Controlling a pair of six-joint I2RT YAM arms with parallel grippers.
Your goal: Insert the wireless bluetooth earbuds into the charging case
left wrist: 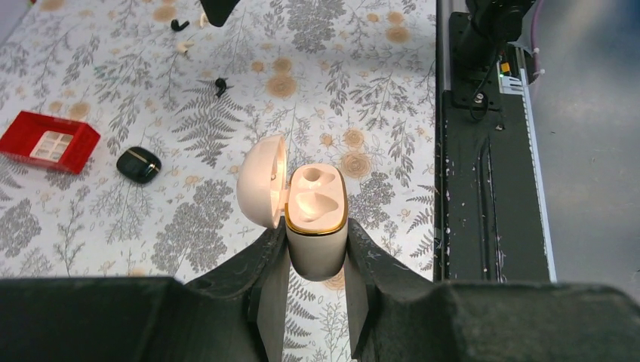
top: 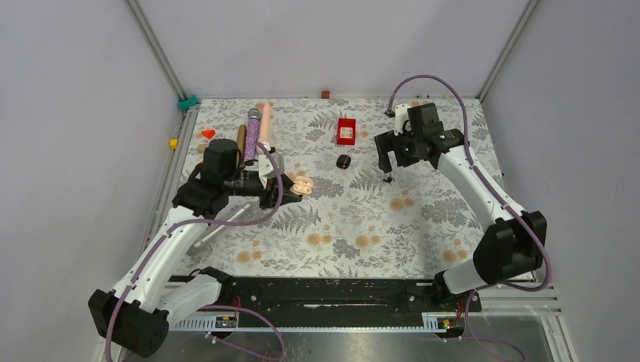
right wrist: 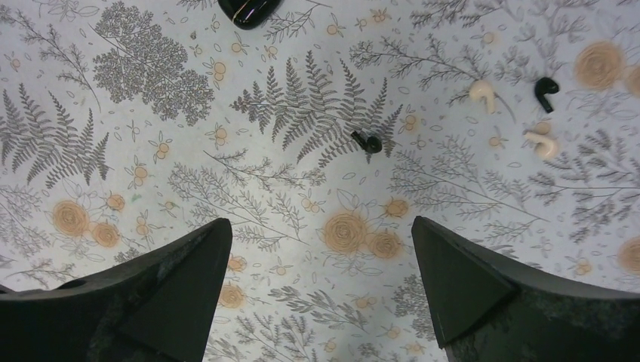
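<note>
My left gripper is shut on an open cream charging case with gold trim, lid raised, held above the mat; both slots look empty. My right gripper is open above the mat, nothing between its fingers. In the right wrist view, two cream earbuds lie right of centre, with a black earbud beside them and another black earbud nearer the middle. A dark case lies shut on the mat between the arms.
A red box stands at the back middle. A purple microphone and several rods lie at the back left. The front middle of the mat is clear.
</note>
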